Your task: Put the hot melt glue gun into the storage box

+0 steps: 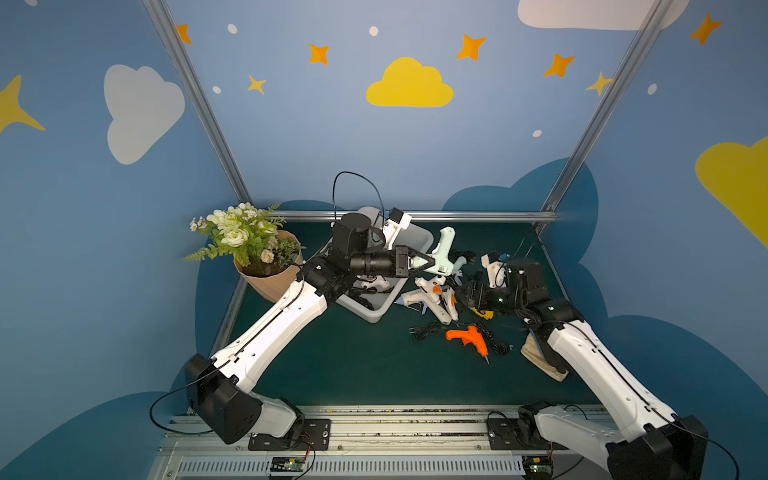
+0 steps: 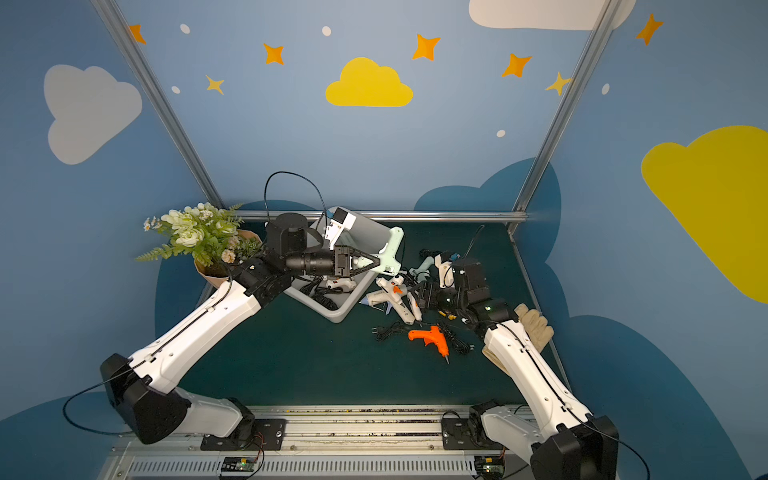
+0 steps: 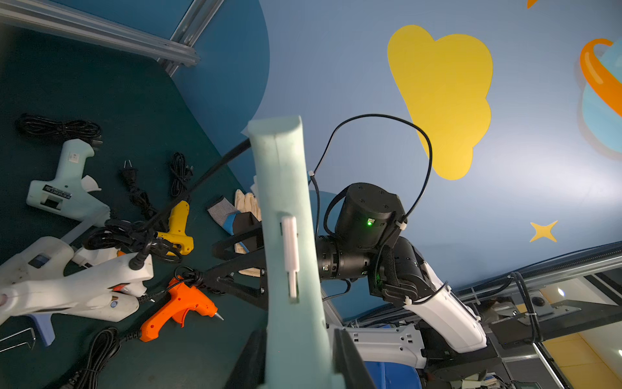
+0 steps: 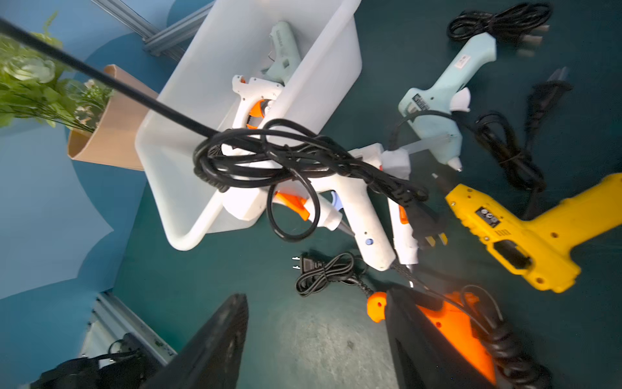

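My left gripper is shut on a mint-green glue gun, lifted over the right rim of the grey storage box. In the left wrist view this gun stands upright between the fingers. A black cord runs down from behind it to a bundled coil, which hangs before the right wrist camera. My right gripper is open above the loose tools, nothing between its fingers. Inside the box lie another mint gun and a white-and-orange gun.
Right of the box lie white glue guns, a second mint gun, a yellow one and an orange one, with black cords among them. A flower pot stands left of the box. The front of the table is clear.
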